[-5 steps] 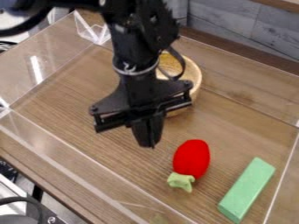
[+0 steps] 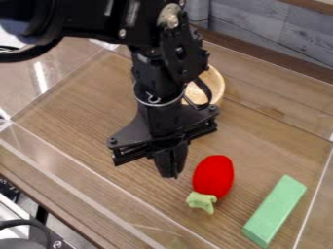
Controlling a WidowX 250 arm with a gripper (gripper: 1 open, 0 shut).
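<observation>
My black gripper (image 2: 169,159) hangs in the centre of the camera view above the wooden table (image 2: 78,126), shut, with nothing visible between its fingers. Just to its right and slightly lower lies a red object (image 2: 213,178) with a pale green leafy end, like a strawberry or radish toy. A green block (image 2: 274,210) lies at the lower right. A pale wooden bowl (image 2: 208,82) sits behind the arm, mostly hidden by it.
The left and front-left of the table are clear. A grey plank wall (image 2: 276,24) stands at the back right. Black cables or fittings show at the lower left edge, off the table.
Over the last second my gripper has moved slightly down and changed its tilt a little. The red object and green block have not moved.
</observation>
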